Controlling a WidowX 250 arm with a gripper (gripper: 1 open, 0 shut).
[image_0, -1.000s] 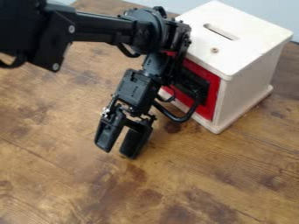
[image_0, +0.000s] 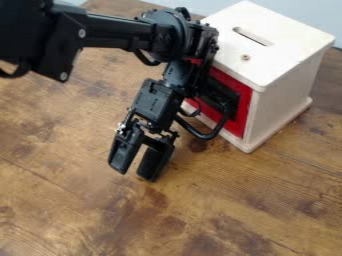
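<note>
My black gripper (image_0: 139, 156) points down low over the wooden floor, left of a pale wooden box (image_0: 277, 100). Its two fingers stand slightly apart, with nothing visible between them. The box has a slot in its white top and a red front panel (image_0: 238, 120), which the arm partly hides.
Bare wooden floor (image_0: 80, 200) lies to the left and in front of the gripper and box. A light wall edge shows at the top behind the box.
</note>
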